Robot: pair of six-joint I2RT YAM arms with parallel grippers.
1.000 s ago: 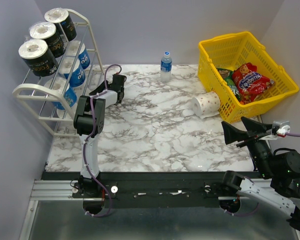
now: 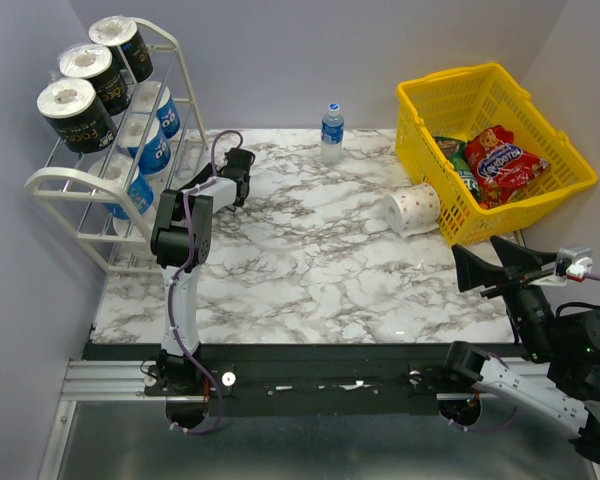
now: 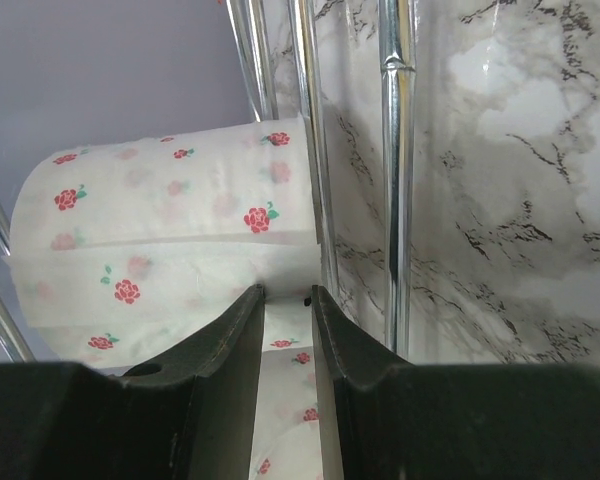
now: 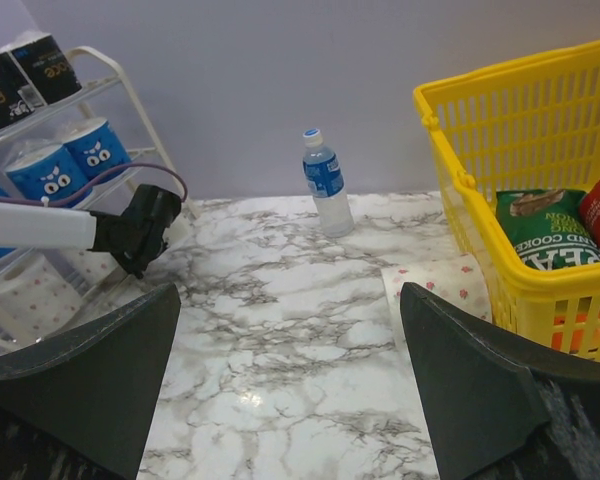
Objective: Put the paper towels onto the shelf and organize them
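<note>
My left gripper reaches into the lower part of the white shelf rack at the left. In the left wrist view, its fingertips are at the side of a floral-wrapped paper towel roll lying on the rack's rods, with another roll below; whether it grips is unclear. Black rolls fill the top tier and blue rolls the middle. Another floral roll lies beside the yellow basket. My right gripper hangs open at the lower right, empty.
A water bottle stands at the back. The yellow basket holding snack bags is at the right. The middle of the marble table is clear.
My right gripper has shifted slightly to the right in the top view. The left arm looks almost unchanged.
</note>
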